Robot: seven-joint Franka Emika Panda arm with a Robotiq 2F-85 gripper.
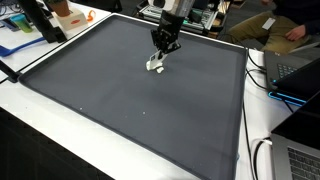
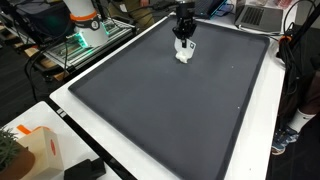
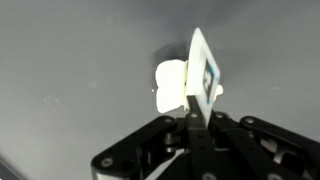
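Note:
A white, soft-looking piece (image 3: 200, 68), probably cloth or paper, stands up between the gripper's fingertips, with a small dark-blue mark on its face. My gripper is shut on it. Another white part (image 3: 171, 86) spreads beside it on the dark surface; whether the two are one piece I cannot tell. In the first exterior view the white piece (image 1: 155, 62) hangs below the gripper (image 1: 159, 52) near the far edge of the table. From the other side, the white piece (image 2: 182, 47) reaches down to the surface or just above it.
The dark grey tabletop (image 1: 130, 100) is bare across its middle and near side, with a white border around it. Laptops (image 1: 295, 85) stand beyond the right edge. A plant pot (image 2: 15, 158) stands outside the near left corner.

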